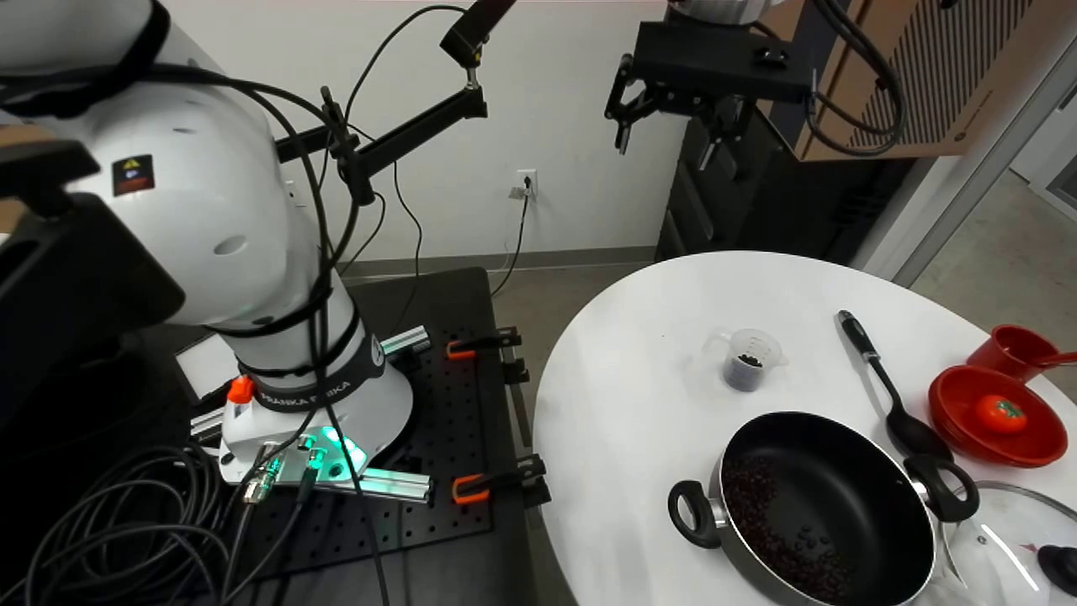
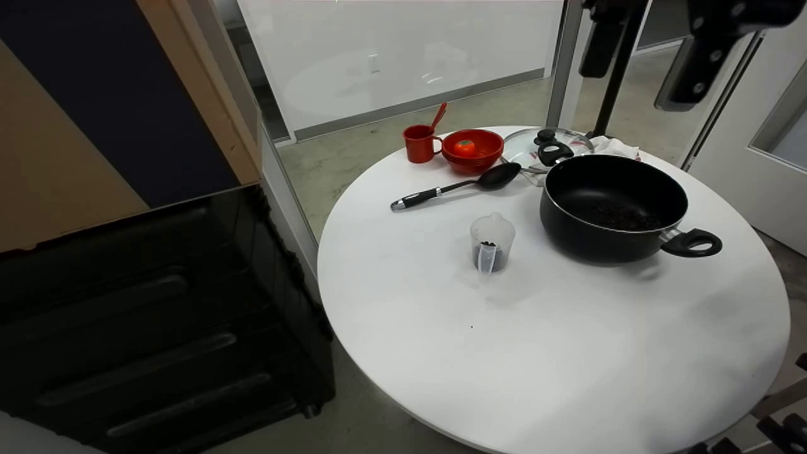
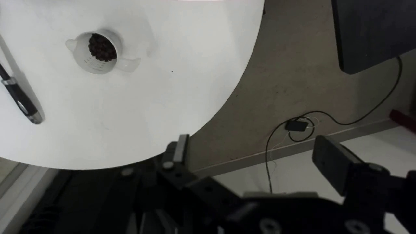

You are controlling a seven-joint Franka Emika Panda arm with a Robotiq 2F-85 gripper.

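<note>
My gripper hangs high above the table's far side, open and empty, well clear of everything on it. In the wrist view its two fingers stand wide apart over floor and wall. A clear measuring cup stands upright on the white table, dark beans in its bottom; the wrist view shows the cup from above, its handle towards the right. The black pot sits uncovered beside the cup, with dark beans spread over part of its floor. A black spoon lies flat nearby.
A red bowl holds a tomato, and a red mug stands beside it. The glass lid lies by the pot. A cardboard box is close behind the gripper. The table is mostly bare around the cup.
</note>
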